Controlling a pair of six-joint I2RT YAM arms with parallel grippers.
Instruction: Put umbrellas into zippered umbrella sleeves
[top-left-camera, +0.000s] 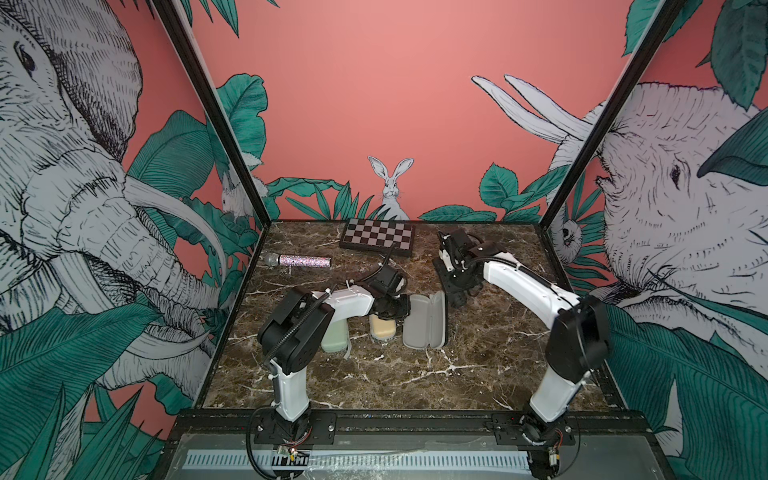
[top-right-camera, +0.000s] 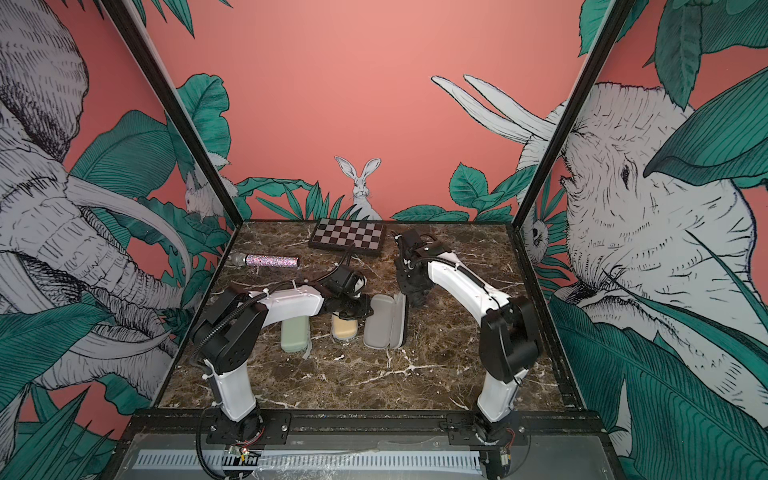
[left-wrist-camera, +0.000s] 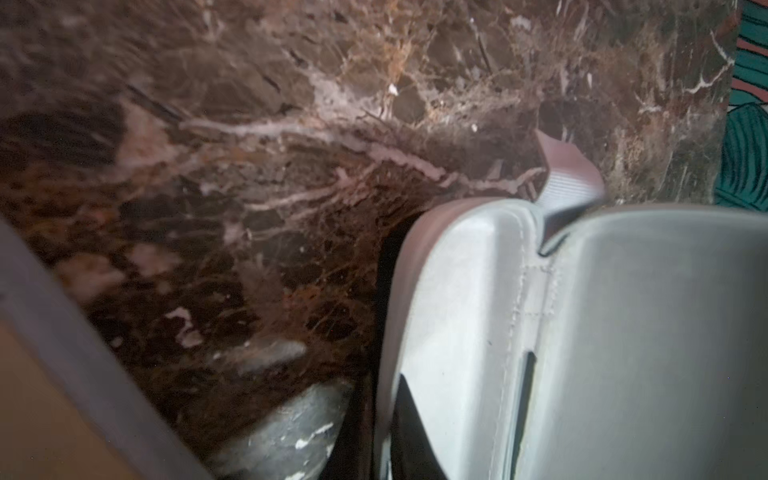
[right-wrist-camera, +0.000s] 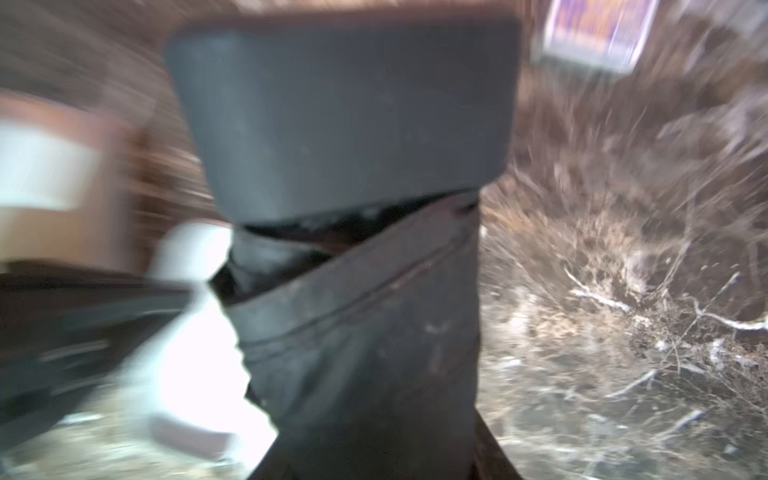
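Note:
The black folded umbrella (right-wrist-camera: 360, 352) fills the middle of the right wrist view, its flat handle end pointing away. My right gripper is shut on its body, a finger at either side. In the left wrist view the unzipped grey sleeve (left-wrist-camera: 656, 336) lies spread with its pale inside up. My left gripper is shut on that sleeve's left rim, fingertips on both sides of the wall. From the top left view, the sleeve sits just in front of the left gripper, with the umbrella behind and slightly right. The sleeve looks empty where it shows.
A yellow sleeve (top-left-camera: 383, 329) and a green sleeve (top-left-camera: 334, 337) lie left of the grey one. At the back are a chessboard (top-left-camera: 377, 237) and a glittery microphone (top-left-camera: 304, 261). The glittery microphone's end lies beyond the umbrella. The table's right side is clear.

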